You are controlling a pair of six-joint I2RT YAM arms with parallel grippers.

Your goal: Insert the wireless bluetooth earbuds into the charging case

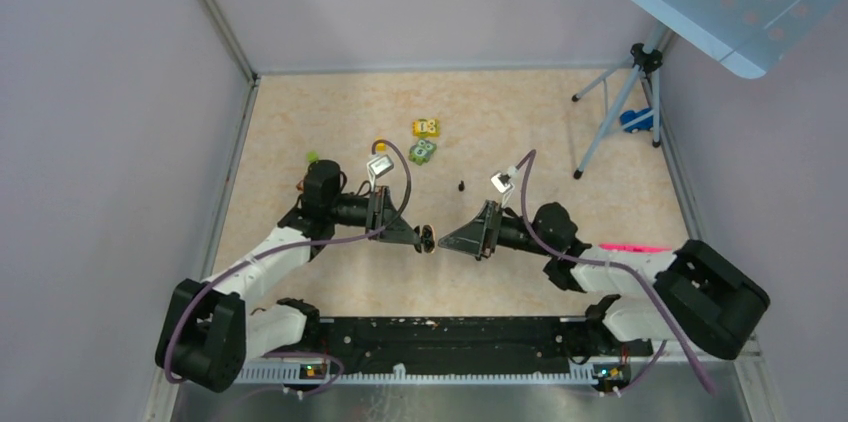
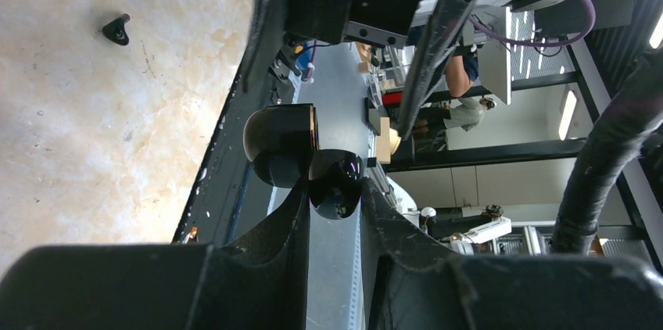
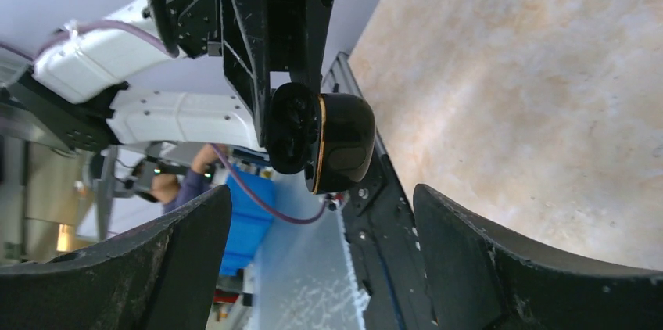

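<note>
My left gripper (image 1: 410, 237) is shut on the glossy black charging case (image 1: 425, 238), whose lid is raised; in the left wrist view the case (image 2: 335, 181) sits at the fingertips. Facing it from the right, my right gripper (image 1: 445, 240) is open and empty. The right wrist view shows the case (image 3: 346, 142) just beyond the open fingers, its dark inside turned partly toward that camera. A small black earbud (image 1: 461, 185) lies on the table behind the grippers, also visible in the left wrist view (image 2: 116, 30).
Yellow and green toys (image 1: 423, 150) lie at the back middle. A tripod (image 1: 620, 107) with a blue toy (image 1: 636, 120) beside it stands at the back right, and a pink bar (image 1: 635, 247) lies at the right. The front table is clear.
</note>
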